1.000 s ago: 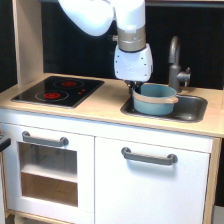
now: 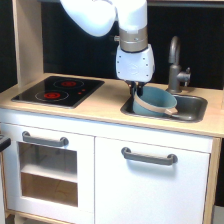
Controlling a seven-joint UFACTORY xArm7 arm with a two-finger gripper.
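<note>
A blue-green pot [image 2: 155, 98] with a tan rim is at the sink [image 2: 190, 105], on the right of the counter. It leans, its right side low and its opening partly turned to the camera. From above, my gripper [image 2: 137, 88] reaches to the pot's left edge and appears shut on it there. The fingertips are small and dark, so their exact hold on the edge is hard to make out.
Behind the sink rises a dark faucet [image 2: 177, 65], close to the pot's right side. A black stovetop [image 2: 58, 91] with two red burners lies on the left. Bare counter [image 2: 103, 105] separates it from the sink.
The pot has gone from standing level to leaning, with its right side lowered and its inside now more visible. My arm has shifted slightly to the right.
</note>
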